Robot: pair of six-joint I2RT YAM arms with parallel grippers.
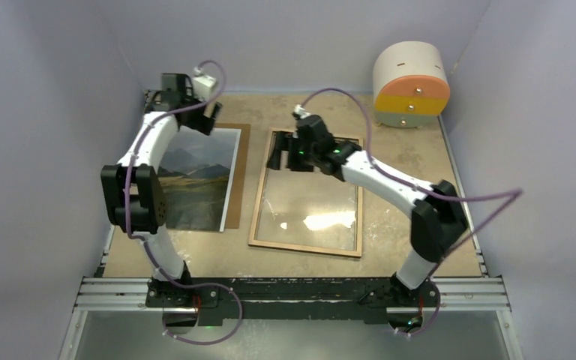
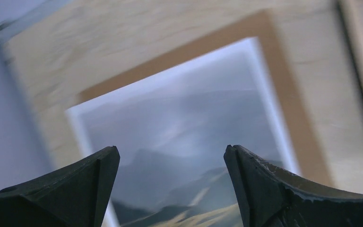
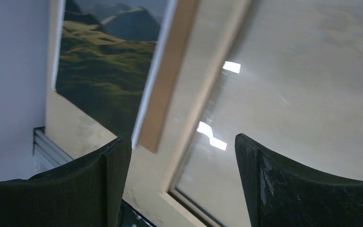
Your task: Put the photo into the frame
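The photo [image 1: 199,180], a mountain landscape with a white border, lies flat at the left on a brown backing board [image 1: 240,187]. To its right lies the wooden frame [image 1: 307,248], its clear pane showing a bright glare. My left gripper [image 1: 214,118] hovers over the photo's far edge; in the left wrist view its fingers [image 2: 94,182] stand apart over the picture, nothing between them. Above the frame's far left part is my right gripper [image 1: 283,154], open and empty. In the right wrist view its fingers [image 3: 116,179] straddle the frame's left side from above.
A small rounded cabinet [image 1: 411,86] with coloured drawers stands at the back right. Bare table [image 1: 397,217] lies right of the frame. A narrow strip separates board and frame. Purple cables loop over both arms.
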